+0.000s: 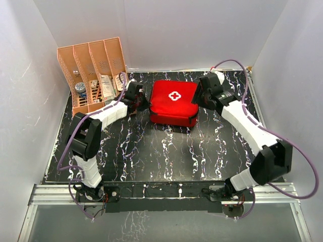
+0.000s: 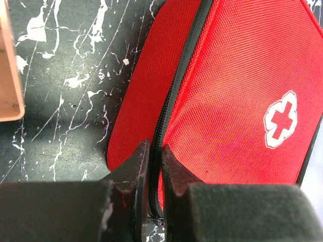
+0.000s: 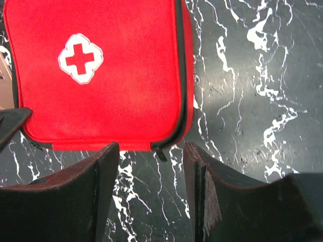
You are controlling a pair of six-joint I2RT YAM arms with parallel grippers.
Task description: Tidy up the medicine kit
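Observation:
The red medicine bag [image 1: 174,106], with a white cross on its lid and a black zipper round its edge, is closed and stands at the back middle of the table. My left gripper is shut on the bag's zipper edge at its left side. At the right side of the bag, my right gripper is open, with a small black zipper tab [image 3: 160,154] showing between and beyond its fingertips. No contact with that tab shows. The bag's inside is hidden.
An orange divided rack [image 1: 93,73] stands at the back left, holding a round tin [image 1: 80,88], a white packet [image 1: 107,88] and other small items. Dark marbled table [image 1: 151,156] lies clear in front of the bag. Grey walls enclose the sides.

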